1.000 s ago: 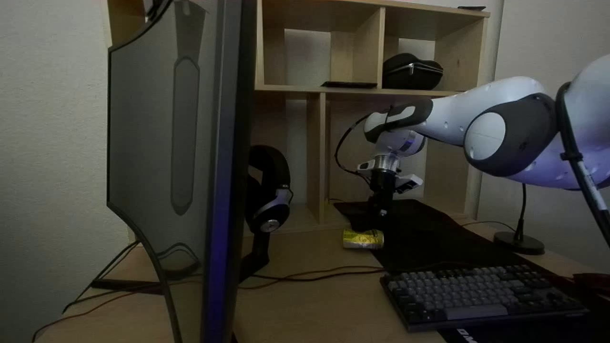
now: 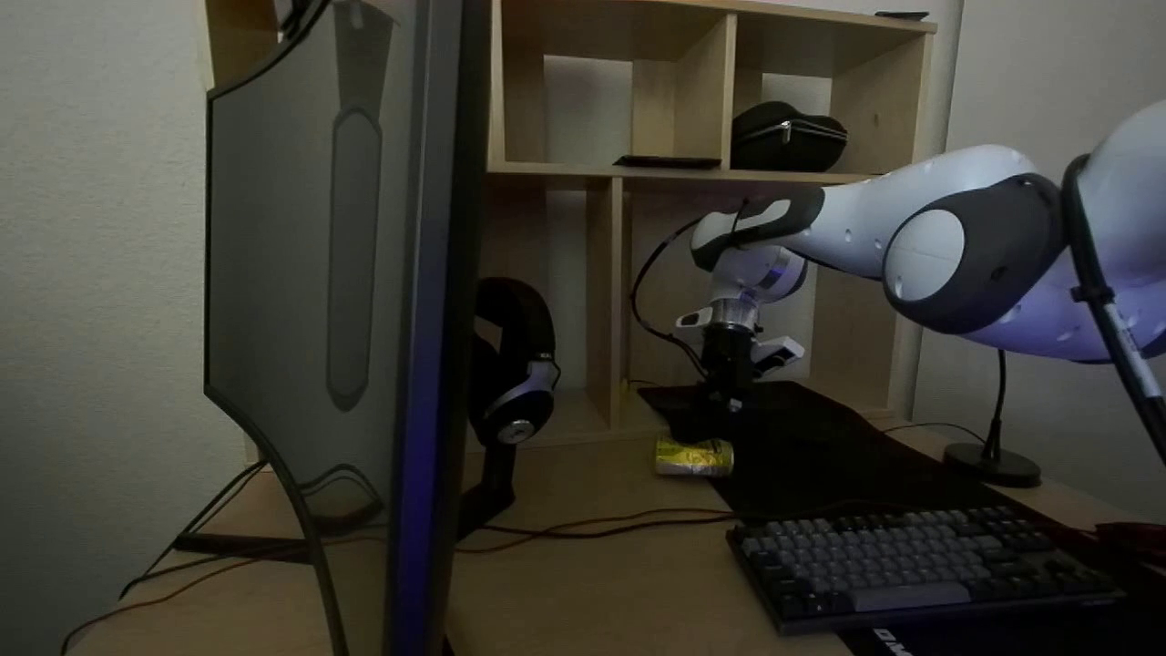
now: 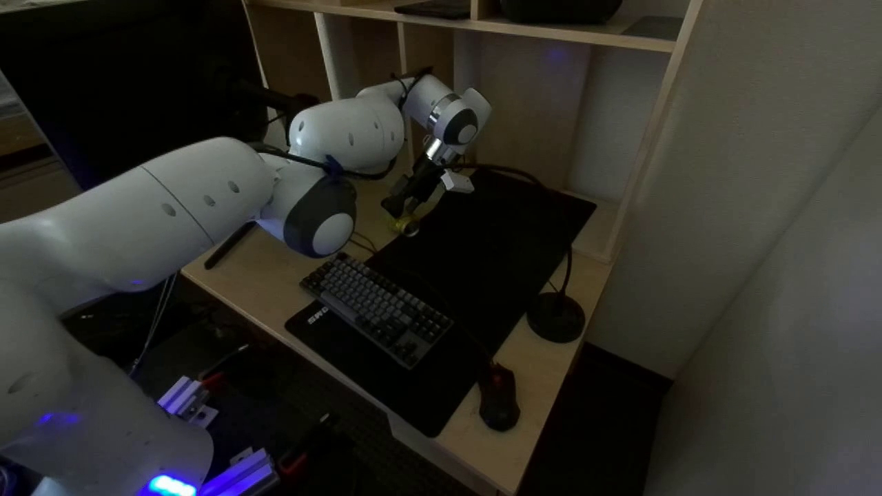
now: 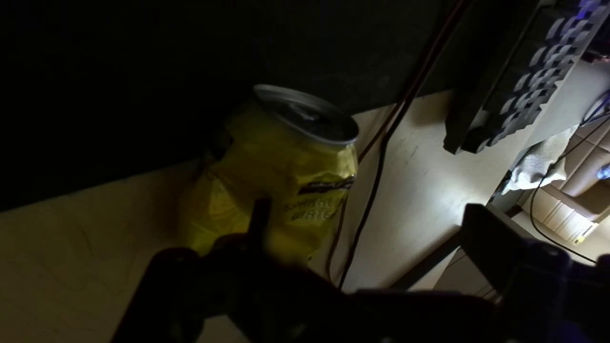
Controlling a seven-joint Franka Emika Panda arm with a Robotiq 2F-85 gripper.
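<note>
A yellow can [image 2: 694,457] with a silver end lies on its side on the desk, at the edge of the black mat. In the wrist view the can [image 4: 286,177] looks dented, and one dark finger [image 4: 260,223] overlaps its lower part. My gripper [image 2: 710,414] hangs just above and behind the can in exterior view 1, pointing down. Its fingers stand open, the other finger [image 4: 486,240] well to the right of the can. Whether the near finger touches the can I cannot tell. The can [image 3: 406,224] is partly covered by the gripper in exterior view 2.
A keyboard [image 2: 918,558] rests on the black mat [image 3: 496,223]. Cables [image 2: 590,529] cross the desk in front of the can. The monitor [image 2: 437,328] and headphones [image 2: 514,361] stand to the left, the wooden shelf [image 2: 612,171] behind. A mouse [image 3: 499,397] lies near the front.
In exterior view 1 my gripper and wrist have shifted slightly left, with a small turn. The can has not visibly moved.
</note>
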